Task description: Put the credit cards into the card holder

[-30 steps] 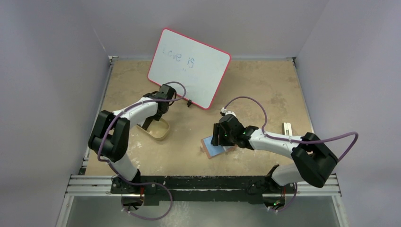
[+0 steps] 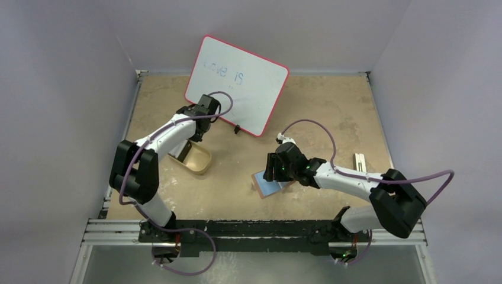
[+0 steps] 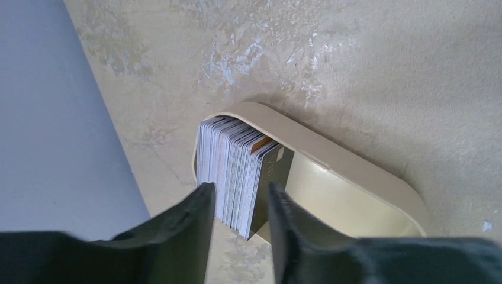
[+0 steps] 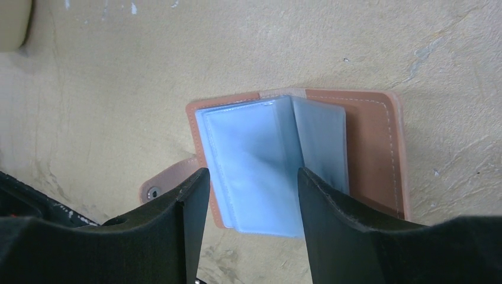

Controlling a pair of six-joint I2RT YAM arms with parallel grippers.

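Observation:
A stack of credit cards (image 3: 234, 171) stands on edge at one end of an oval beige box (image 3: 349, 163), with a dark card (image 3: 273, 177) outermost. My left gripper is over the stack, its fingers part open and apart, nothing visibly held between them. In the right wrist view the card holder (image 4: 376, 142) lies open, brown outside with blue clear sleeves (image 4: 251, 165); one sleeve leaf stands partly raised. Above the holder my right gripper stands open, its fingers on either side of the sleeves in view and nothing gripped.
A red-rimmed whiteboard (image 2: 237, 83) lies at the back, near the left gripper. A small white object (image 2: 360, 161) is by the right edge. The table (image 2: 231, 183) between box and holder is clear.
My left arm has shifted slightly toward the back of the table, uncovering more of the box and cards. The right arm has barely moved; its holder stays in place.

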